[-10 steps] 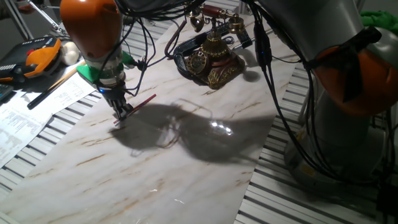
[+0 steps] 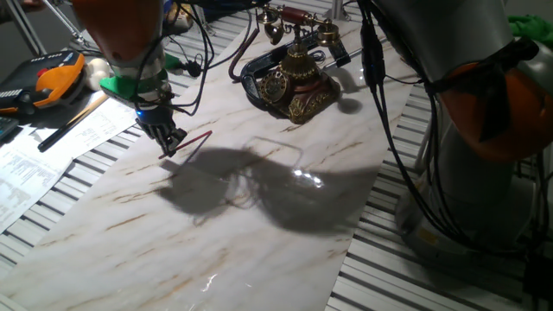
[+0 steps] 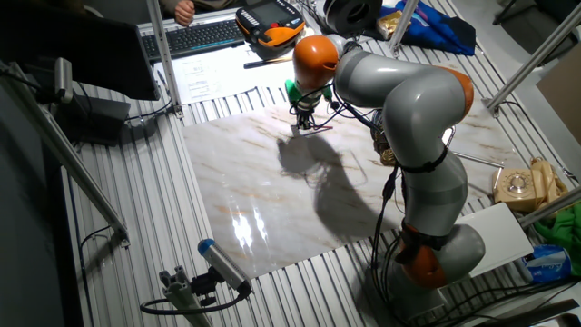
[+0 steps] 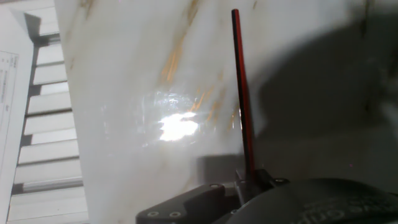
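Note:
A thin red and black pencil-like stick (image 2: 197, 139) is gripped by my gripper (image 2: 169, 150), over the left part of the marble-patterned board. In the wrist view the stick (image 4: 243, 93) runs up and away from the shut fingers (image 4: 256, 180), leaning slightly left at its far end. The fingers close around its near part, and the dark gripper body hides some of that end. The stick looks raised off the board, with a thin shadow beneath it. From the other side, my gripper (image 3: 305, 123) and stick (image 3: 320, 129) appear small near the board's far edge.
An ornate old-style telephone (image 2: 298, 86) stands at the back of the board. Papers (image 2: 34, 173), a dark pen-like stick (image 2: 71, 125) and an orange-black device (image 2: 43, 79) lie beyond the left edge. The board's near half (image 2: 173, 259) is clear.
My gripper has risen a little and shifted slightly left, away from the board, carrying the stick with it. The stick's shadow now shows apart from it. The telephone stays put.

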